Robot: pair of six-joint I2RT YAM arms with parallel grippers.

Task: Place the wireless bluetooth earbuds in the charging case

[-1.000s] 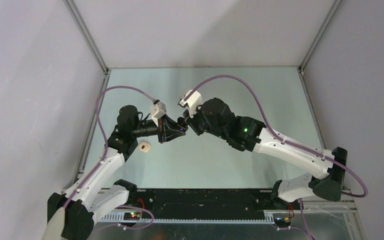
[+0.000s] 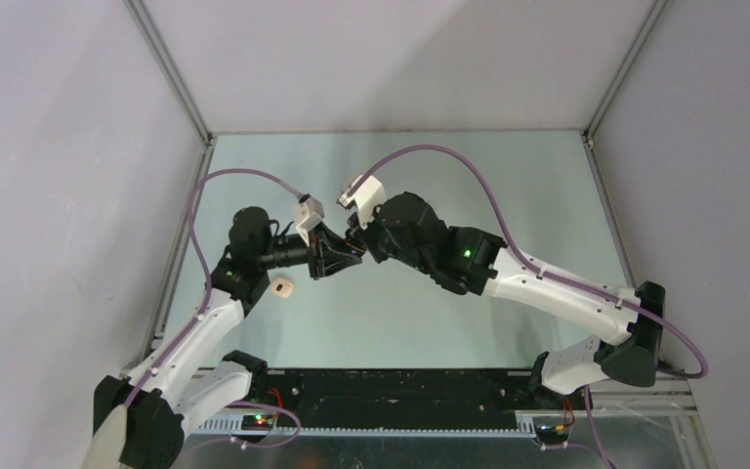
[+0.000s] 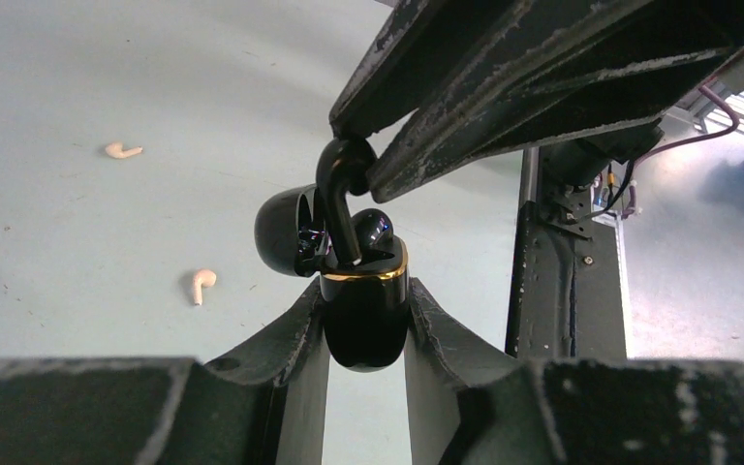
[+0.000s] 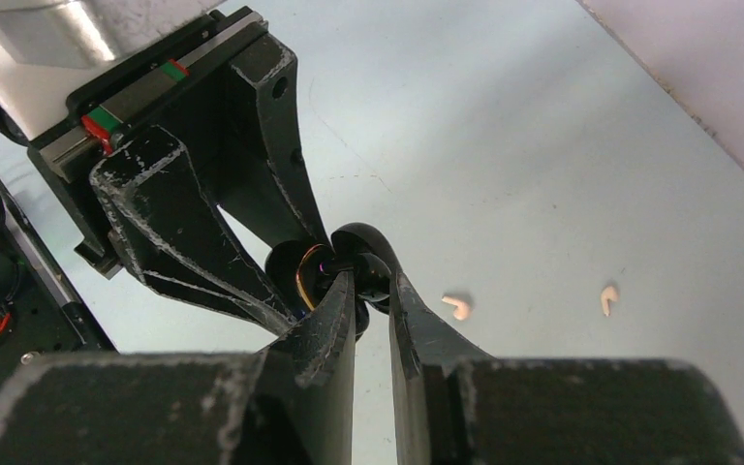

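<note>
My left gripper is shut on the black charging case [image 3: 364, 334], which has a gold rim and its rounded lid [image 3: 281, 231] swung open. Above it, my right gripper is shut on a black earbud [image 3: 335, 189]. The earbud's stem points down into the case opening; how deep it sits cannot be told. A rounded black shape [image 3: 372, 227] shows inside the case beside the stem. Seen from the right wrist, the case [image 4: 291, 273] and lid [image 4: 368, 242] lie just past my right fingertips, which hide most of the earbud.
Two small beige earbud-shaped pieces [image 3: 202, 284] [image 4: 608, 297] lie apart on the pale table. A small beige block [image 2: 281, 286] with a dark spot rests near the left arm. Open table surrounds the grippers, with side walls farther out.
The right arm has shifted slightly left, bringing its gripper closer over the case. My left arm has stayed nearly still.
</note>
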